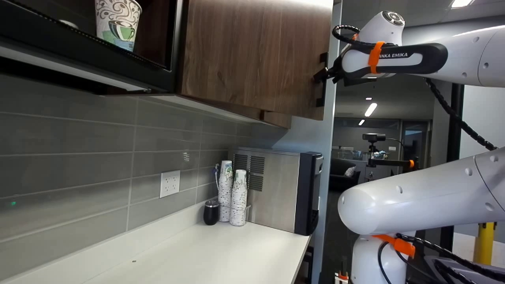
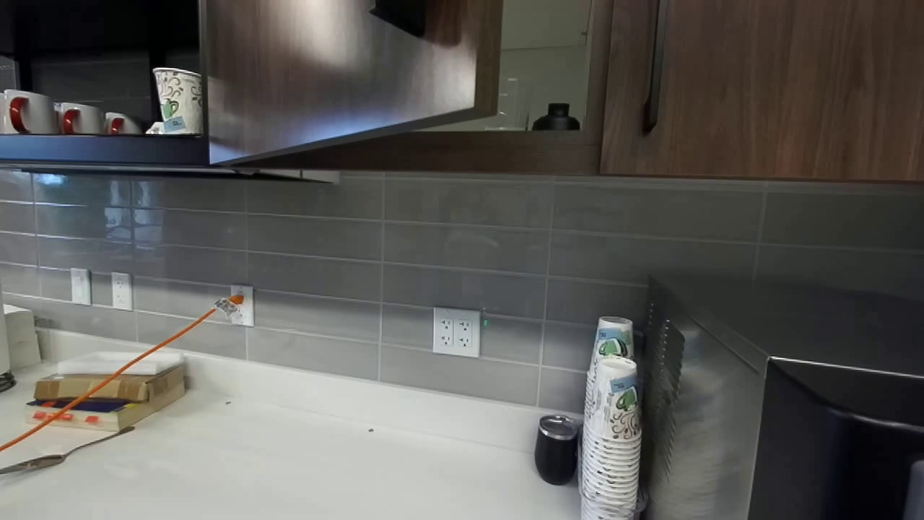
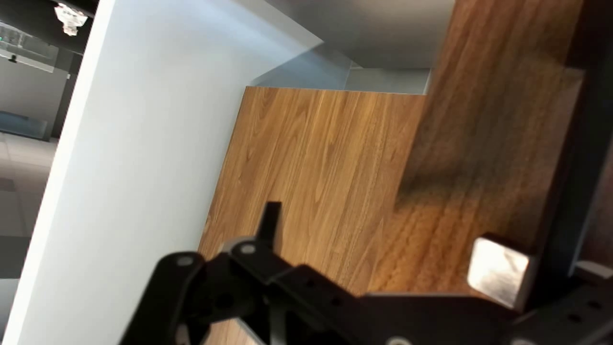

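The brown wood cabinet door [image 1: 255,56] stands part open; in exterior view 2 the door [image 2: 346,78] is swung out from its frame. My gripper [image 1: 322,75] is at the door's black handle [image 1: 321,97], near its free edge. In the wrist view my gripper looks open, with a wide gap between its fingers. One dark finger [image 3: 268,224] is over wood at the left. A silvery pad [image 3: 498,270] lies beside the dark handle bar [image 3: 574,172] at the right. How the fingers touch the handle is unclear.
A pale wall panel [image 3: 138,143] stands close to the left in the wrist view. Below the cabinet are an ice machine [image 1: 274,189], stacked paper cups [image 1: 239,201] and a black tumbler [image 1: 211,212]. The counter's [image 1: 203,255] front part is clear.
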